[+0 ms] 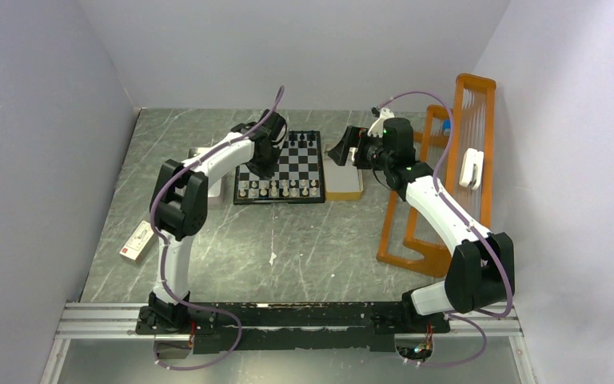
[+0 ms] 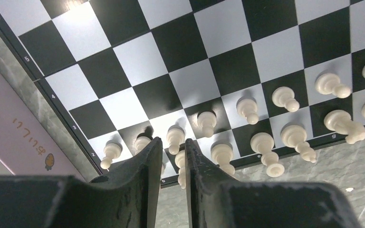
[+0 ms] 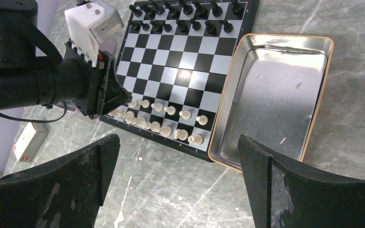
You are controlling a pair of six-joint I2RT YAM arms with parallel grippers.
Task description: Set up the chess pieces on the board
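Observation:
My left gripper is partly open above the near side of the chessboard (image 2: 190, 80). A cream pawn (image 2: 175, 134) stands upright on its square, seen between the fingertips with gaps on both sides. Other cream pawns, such as the one beside it (image 2: 206, 120), form a row with taller cream pieces (image 2: 262, 143) behind them at the near edge. Some of those are partly hidden by the fingers. Black pieces (image 3: 183, 27) fill two rows at the far end in the right wrist view. My right gripper is wide open and empty, away from the board.
An empty metal tray (image 3: 285, 99) lies right of the board. A pink box (image 2: 28, 123) borders its left side in the left wrist view. A small white box (image 1: 137, 240) lies left on the table; an orange wooden rack (image 1: 488, 144) stands right. The front table is clear.

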